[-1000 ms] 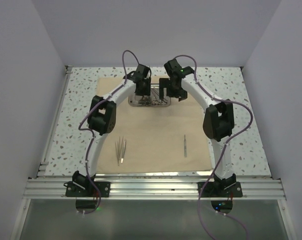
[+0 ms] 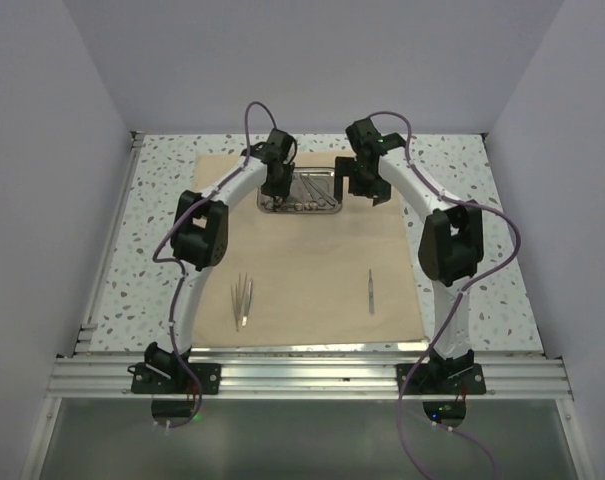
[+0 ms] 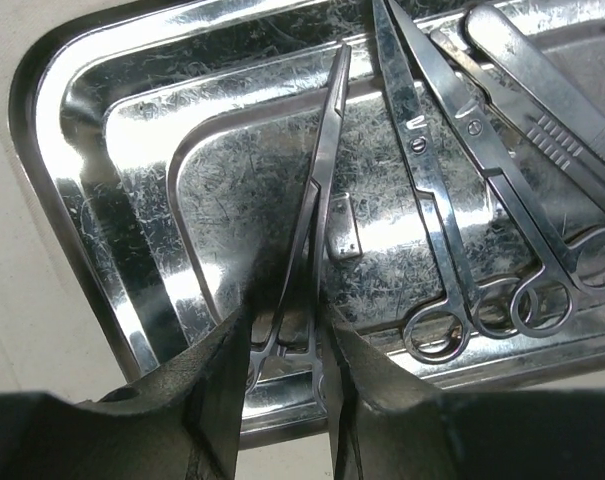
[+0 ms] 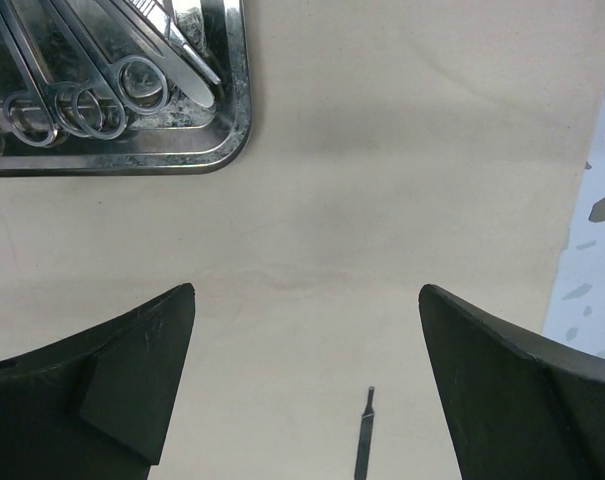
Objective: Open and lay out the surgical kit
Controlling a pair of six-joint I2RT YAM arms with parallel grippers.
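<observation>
The metal tray (image 2: 313,211) stands at the back of the cloth. In the left wrist view a long slender clamp (image 3: 323,160) lies at the tray's left end. Over its handle end is my left gripper, its fingers apart on either side of the shanks; contact cannot be made out. Scissor-like instruments (image 3: 432,190) and tweezers (image 3: 557,135) lie farther right in the tray. My right gripper is wide open and empty, to the right of the tray, above bare cloth.
On the beige cloth (image 2: 312,275), several slim instruments (image 2: 248,300) lie side by side at front left. A single scalpel-like tool (image 2: 371,292) rests at front right. Between these groups the cloth is clear.
The left gripper has shifted left over the tray, toward its left end. My right gripper has moved right, off the tray's right part.
</observation>
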